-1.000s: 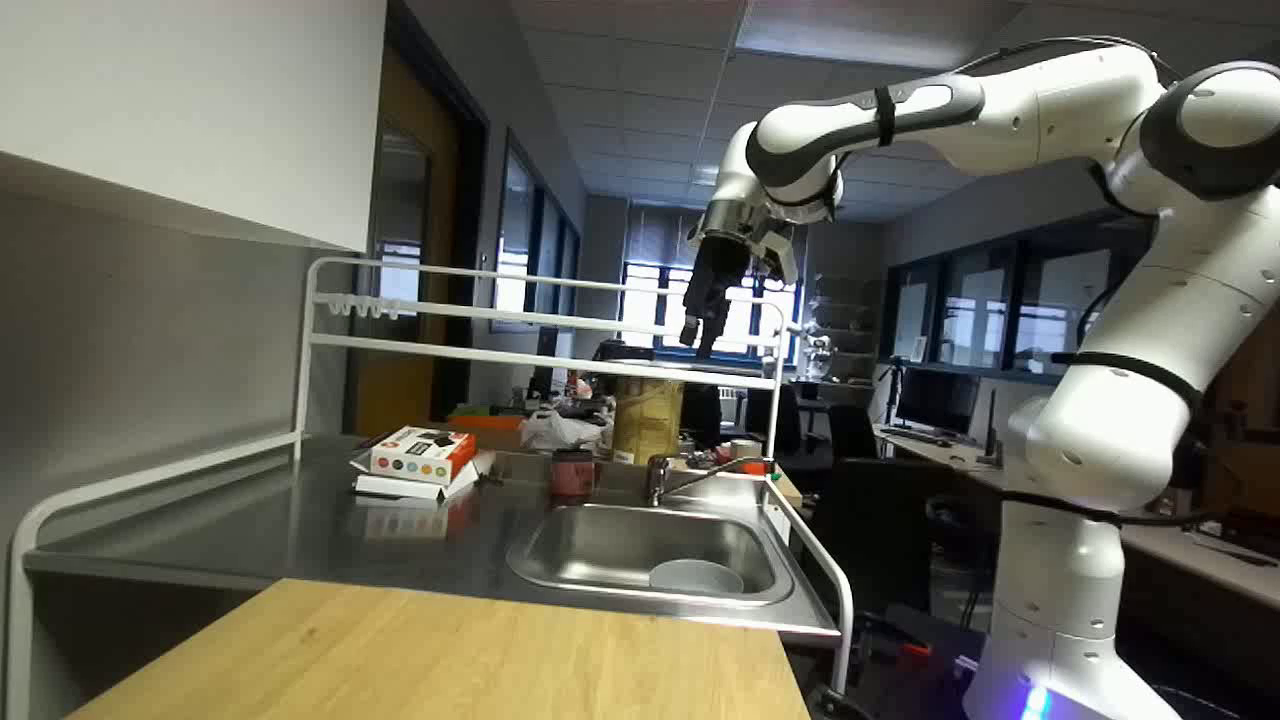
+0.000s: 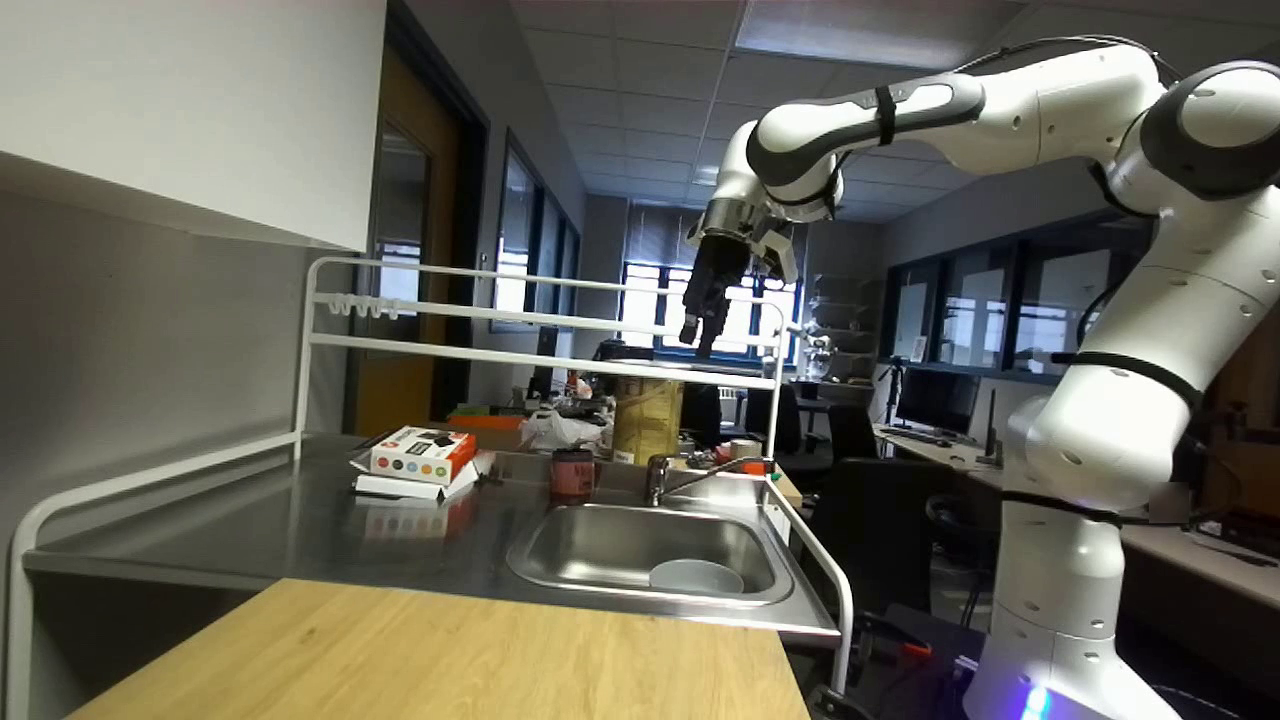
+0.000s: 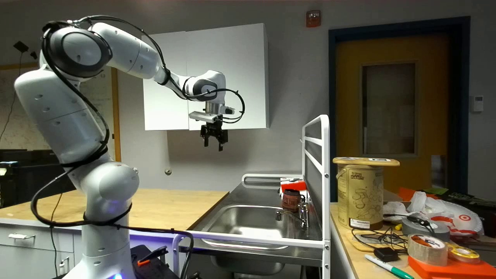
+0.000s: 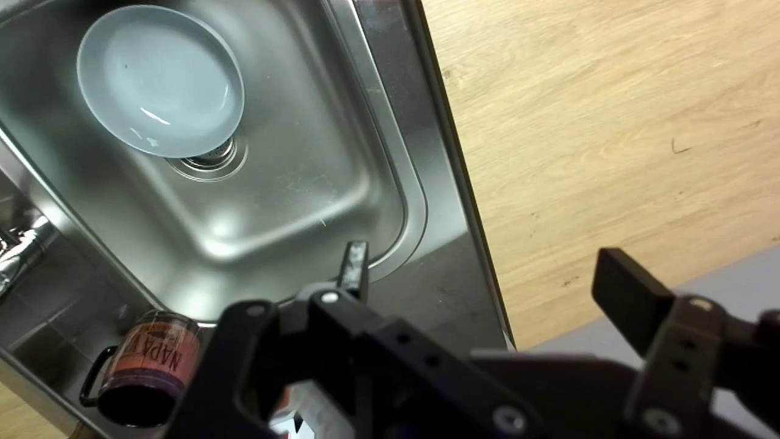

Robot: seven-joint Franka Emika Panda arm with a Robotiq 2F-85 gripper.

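High above the counter hangs my gripper (image 3: 213,145), its black fingers spread wide and the gap between them empty. In the wrist view the gripper looks down over the edge where the steel counter meets the wooden top. A pale grey-blue bowl (image 4: 161,80) lies in the steel sink (image 4: 307,183), partly over the drain. Beside the sink's corner is a red and dark mug (image 4: 157,358) with a black handle. The mug (image 2: 572,475) stands behind the sink in the first exterior view. Exterior view 2 does not show the bowl.
A white and red box (image 2: 422,454) rests on the steel counter left of the sink. The faucet (image 3: 303,214) and a white rail frame (image 3: 325,186) border the sink. The wooden top (image 2: 504,648) is bare. Beyond the frame stands a large tin (image 3: 360,195).
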